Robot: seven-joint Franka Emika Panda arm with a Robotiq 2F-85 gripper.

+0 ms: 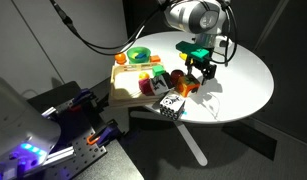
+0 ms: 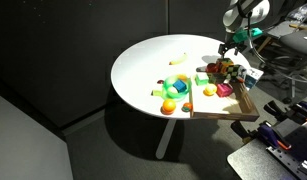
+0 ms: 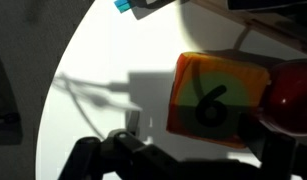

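Observation:
An orange-edged toy block with a dark face and a black "6" rests on the white table in the wrist view. In exterior view 1 the orange block lies just below my gripper. Seen from the wrist, my gripper is open, with its dark fingers spread at the lower edge and the block ahead of the gap. A dark red round object sits right beside the block. Whether a finger touches either one, I cannot tell.
A shallow wooden box holds several toys. Close to the block are a black-and-white item and a red-and-white block. A green bowl and a banana stand farther off. The table's right side is clear.

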